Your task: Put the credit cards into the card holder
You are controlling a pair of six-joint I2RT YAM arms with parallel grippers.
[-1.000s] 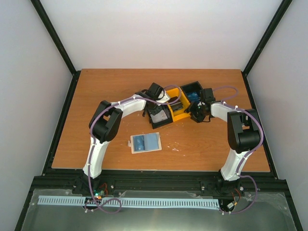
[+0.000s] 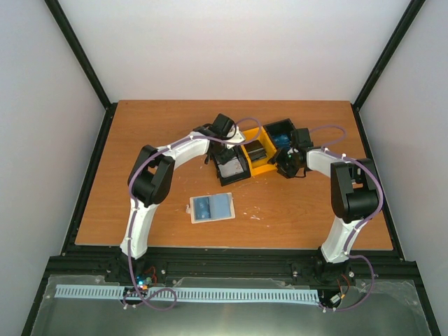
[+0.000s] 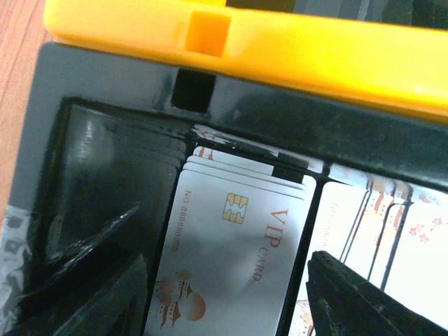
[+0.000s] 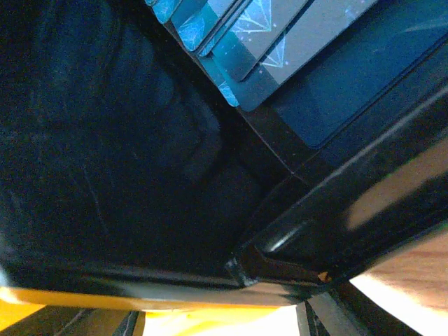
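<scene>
White VIP cards (image 3: 220, 259) lie stacked in the left black tray (image 3: 119, 80). Over that stack my left gripper stands open, one finger to each side of the top card. No card is lifted between them. On the near part of the table lies a flat blue-and-cream item, seemingly the card holder (image 2: 212, 208). My right gripper is open at the bottom of the right wrist view, with a yellow tray edge and bright light between its fingers; whether it touches the trays is unclear. Blue cards (image 4: 269, 42) overlap in the right black tray (image 4: 126, 175).
A yellow tray (image 2: 262, 169) with dark cards sits between the two black trays, close against them. More white cards (image 3: 336, 210) fill the adjoining slot of the left tray. The left and right front of the table are clear.
My left gripper has shifted slightly to the left over the left black tray. The right arm, the trays and the blue-and-cream item have stayed in place.
</scene>
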